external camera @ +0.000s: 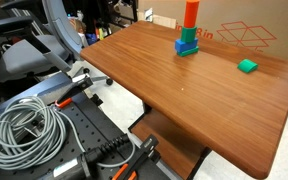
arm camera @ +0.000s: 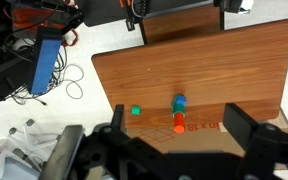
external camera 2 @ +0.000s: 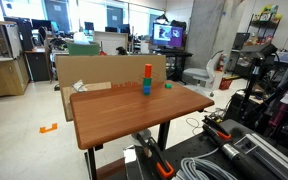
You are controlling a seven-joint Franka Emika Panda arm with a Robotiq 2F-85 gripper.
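A stack of blocks stands upright on the wooden table [external camera: 164, 75]: a tall orange-red block [external camera: 192, 14] on top, a green block [external camera: 188, 34] under it, and a blue block [external camera: 186, 46] lower down, with some green at the base. To its right, a separate small green block [external camera: 247, 66] lies alone on the tabletop. Seen from above in the wrist view, the stack [arm camera: 179, 122] and the loose green block [arm camera: 136, 110] lie well beyond my gripper. Its dark fingers are spread wide, touching nothing. Neither exterior view clearly shows the gripper.
A cardboard panel [external camera: 224, 18] rises behind the table's far edge. Coiled grey cable [external camera: 29, 140] lies beside the robot's dark base rail [external camera: 94, 135]. An office chair [external camera: 64, 35] stands off the table's left end. Much of the tabletop is bare.
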